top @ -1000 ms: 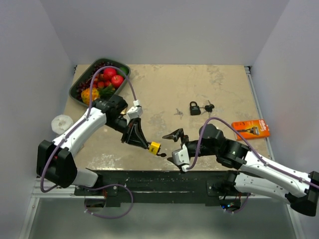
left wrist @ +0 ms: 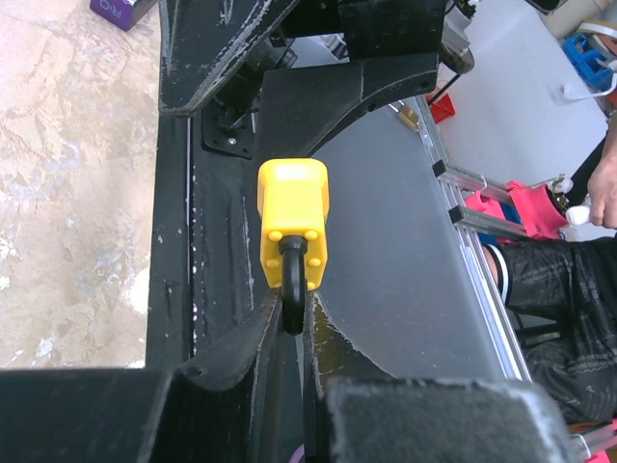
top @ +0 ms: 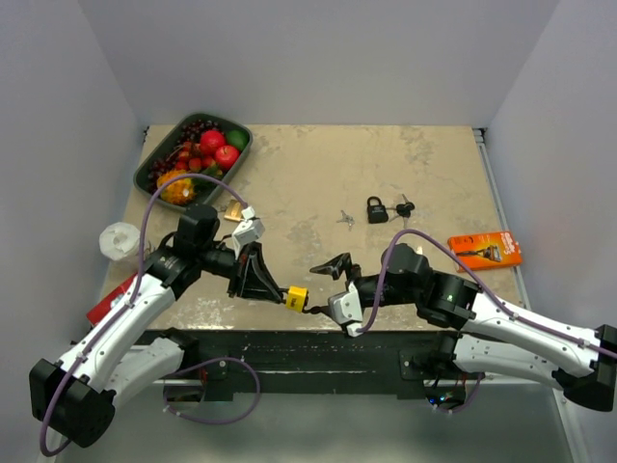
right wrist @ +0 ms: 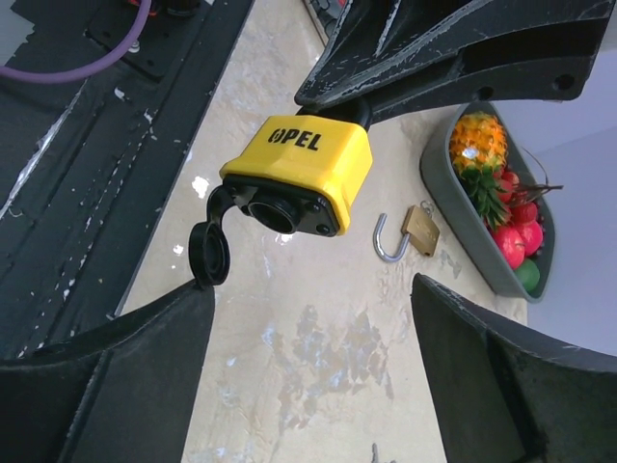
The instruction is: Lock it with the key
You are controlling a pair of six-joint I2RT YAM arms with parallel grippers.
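My left gripper is shut on the black shackle of a yellow Opel padlock [left wrist: 293, 203], held over the table's front edge; in the top view the padlock [top: 297, 297] sits between both grippers. In the right wrist view the padlock [right wrist: 299, 164] shows its keyhole with the black flap cap [right wrist: 210, 253] hanging open, ahead of my right gripper, which is open with nothing between its fingers. Small silver keys [top: 346, 218] lie mid-table; a black padlock [top: 376, 210] with dark keys [top: 406, 207] lies right of them.
A fruit tray [top: 239, 164] stands back left, a brass padlock [right wrist: 420, 230] near it. An orange package [top: 485, 250] lies at the right, a white roll [top: 120, 241] at the left edge. The back middle of the table is clear.
The left arm has swung toward the front left, the yellow padlock shifting only slightly. My right gripper has moved slightly, now close beside the padlock's cap.
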